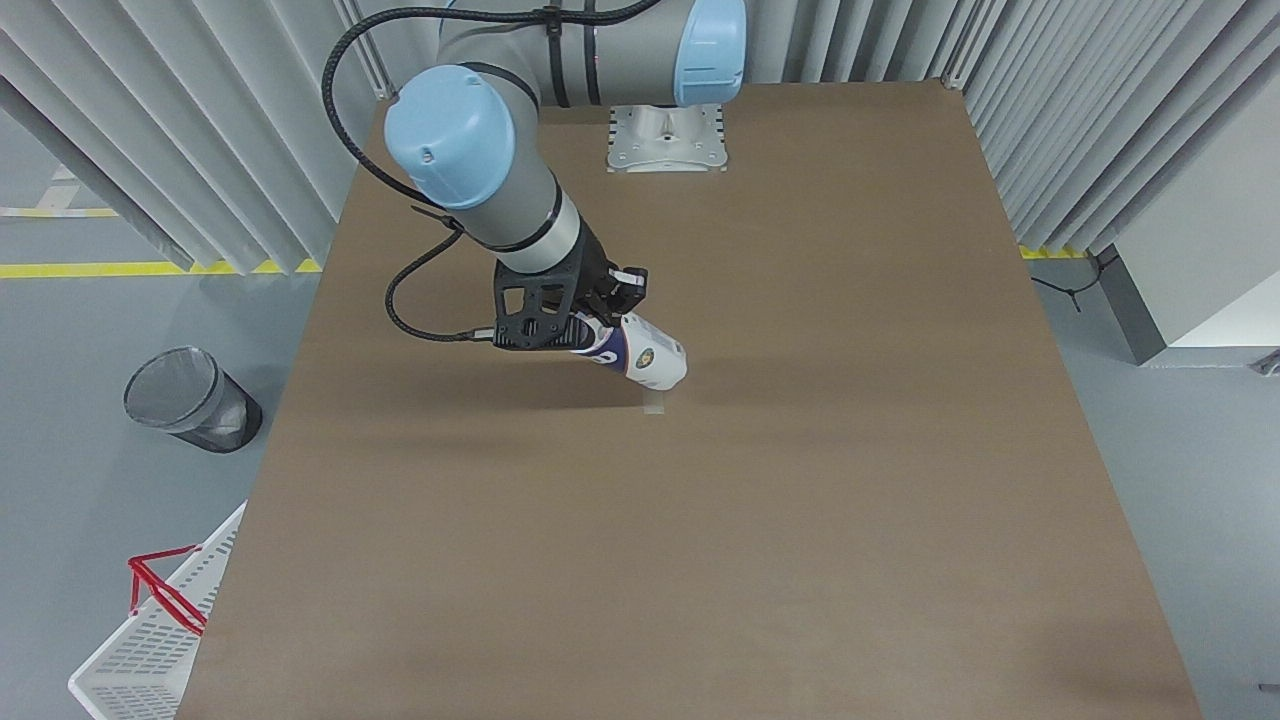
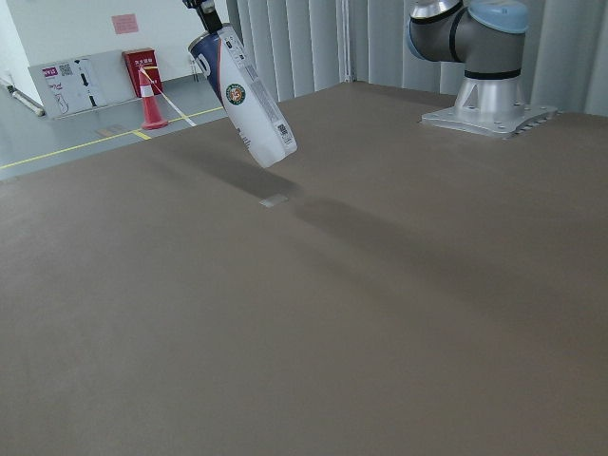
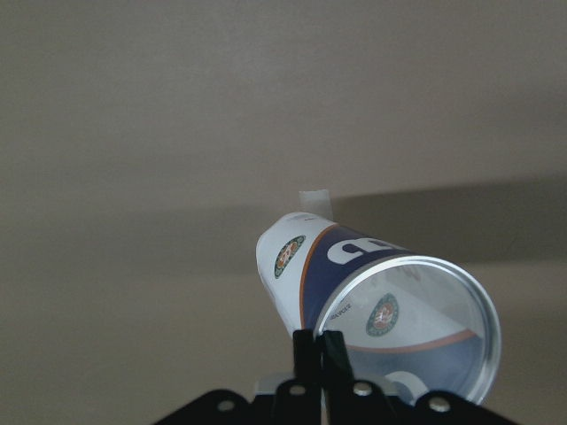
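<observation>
A white and blue cylindrical container (image 1: 642, 354) (image 2: 252, 104) (image 3: 292, 266) with a metal rim hangs tilted above the table, its lower end near a small pale patch of tape (image 1: 654, 403) (image 2: 274, 200) (image 3: 315, 202) that lies beneath it. My gripper is shut on the container's rim at its upper end, in the top left of the left view and at the bottom of the wrist view.
The brown table (image 1: 840, 504) is otherwise clear. At the back stands a robot base (image 1: 666, 138) (image 2: 489, 114). Off the left edge are a dark bin (image 1: 192, 402) and a white basket (image 1: 144, 672) on the floor.
</observation>
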